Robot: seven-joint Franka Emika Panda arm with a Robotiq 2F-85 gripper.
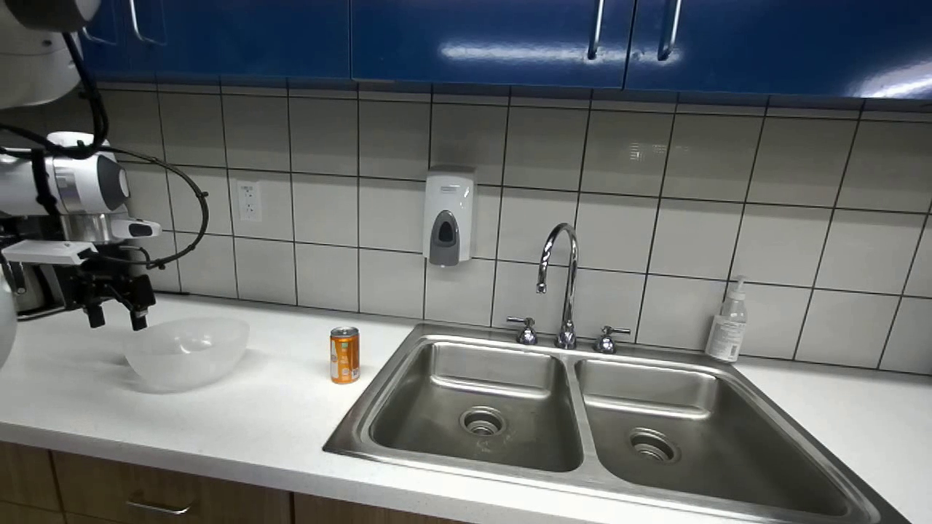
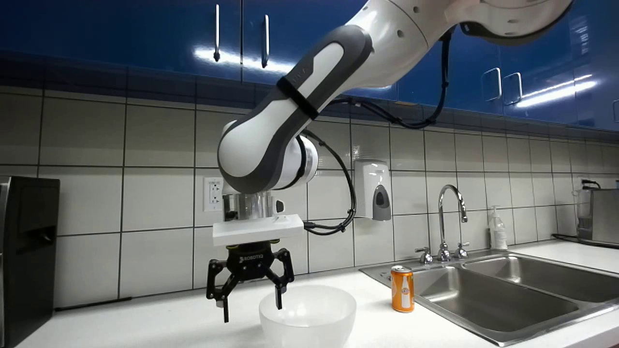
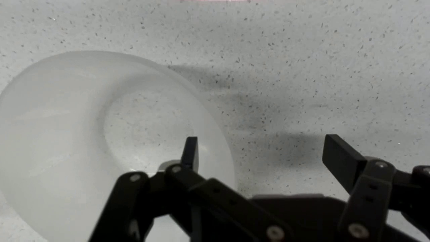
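My gripper (image 2: pixel 253 314) stands open above the counter, its two fingers pointing down with nothing between them. A translucent white bowl (image 2: pixel 309 322) rests upright on the counter, and it looks empty. In the wrist view, one finger (image 3: pixel 190 153) shows over the inside of the bowl (image 3: pixel 52 133), while the other finger (image 3: pixel 342 161) is over bare counter, so the bowl's rim passes between them from above. Whether a fingertip dips below the rim, I cannot tell. An orange can (image 1: pixel 344 355) stands upright between the bowl (image 1: pixel 188 354) and the sink.
A steel double sink (image 1: pixel 577 419) with a tall faucet (image 1: pixel 568 288) lies beyond the can. A soap dispenser (image 1: pixel 449 218) hangs on the tiled wall, and a pump bottle (image 1: pixel 727 327) stands behind the sink. At the left is a dark appliance (image 2: pixel 32 243).
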